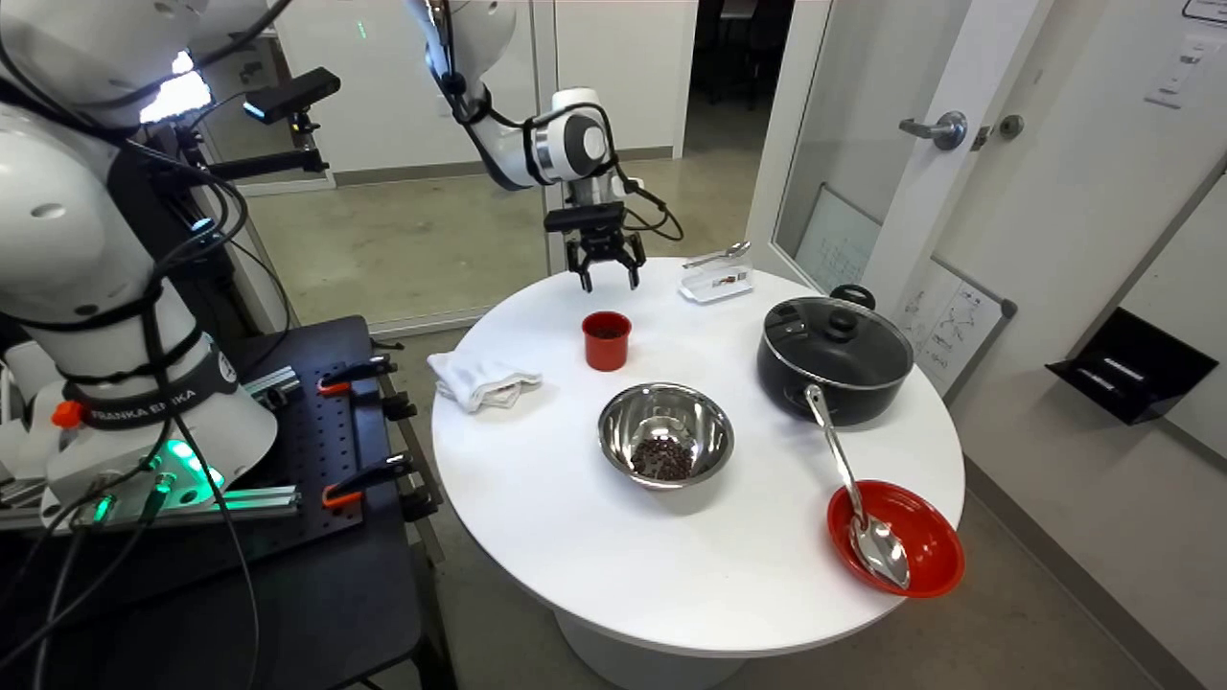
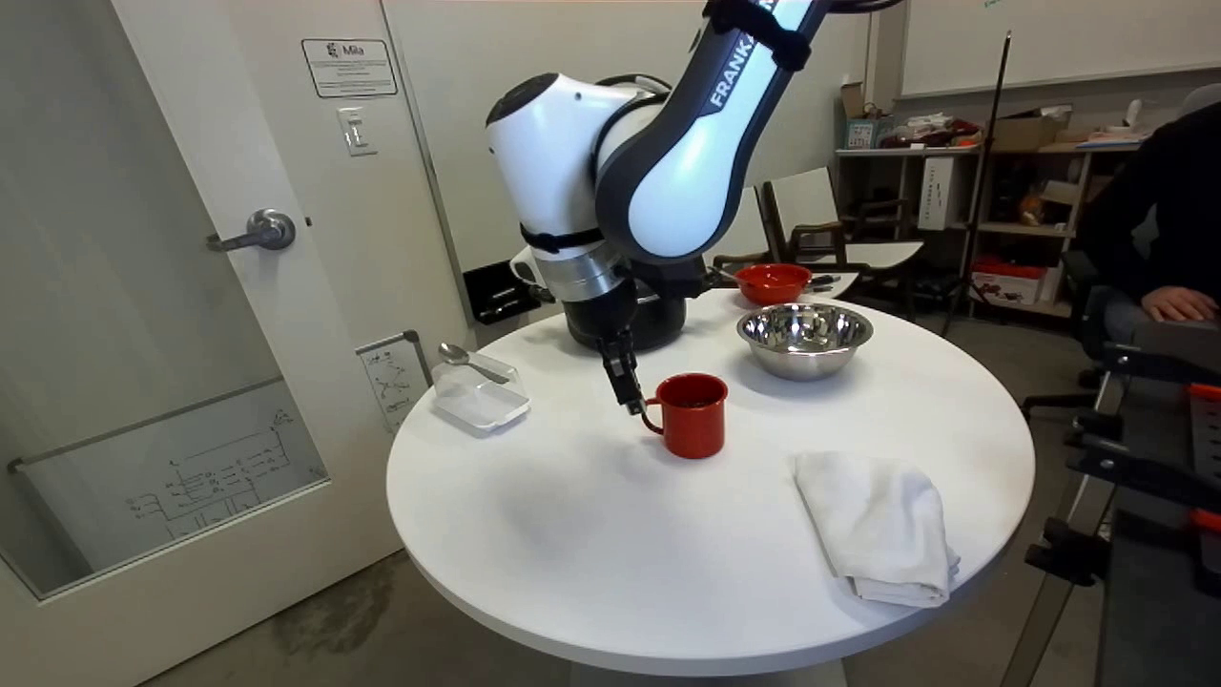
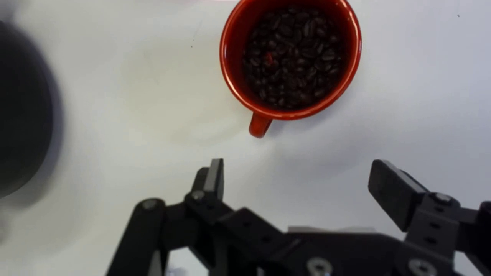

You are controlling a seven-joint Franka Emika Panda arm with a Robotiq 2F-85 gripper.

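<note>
Dark beans fill much of a red mug, which stands upright on the white table. In the wrist view its handle points toward my gripper. The fingers are wide apart with only bare table between them, and the mug lies beyond their tips. Seen from exterior view 1, my gripper hangs behind the mug. In exterior view 2 the fingertips appear close beside the mug's handle; whether they touch it I cannot tell there.
A metal bowl holding some beans sits mid-table. Beyond it are a lidded black pot and a red bowl with a large spoon. A folded white cloth and a clear tray with a spoon lie nearer the edges.
</note>
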